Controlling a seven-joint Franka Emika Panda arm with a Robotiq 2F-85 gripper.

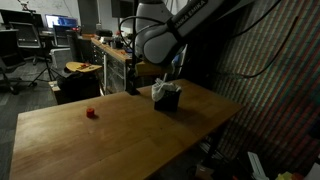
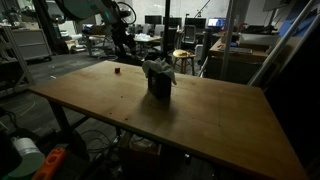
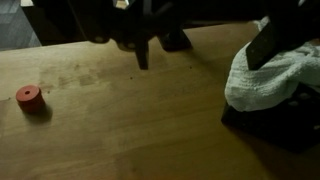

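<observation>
A whitish cloth (image 1: 162, 90) lies bunched over the top of a black box (image 1: 168, 101) near the table's far side. From the wrist, the cloth (image 3: 262, 84) is at the right, partly covered by one finger (image 3: 264, 46), and the box (image 3: 285, 125) shows beneath it. My gripper is open, its two fingers wide apart and bare table visible between them. Whether that finger touches the cloth cannot be told. A small red round piece (image 3: 30, 98) sits apart on the wooden table, at the left of the wrist view.
The wooden table (image 1: 85, 145) is largely bare, with wide free room around the red piece (image 1: 90, 113). A dark object (image 3: 175, 40) appears near the table's far edge in the wrist view. Chairs and desks stand beyond the table.
</observation>
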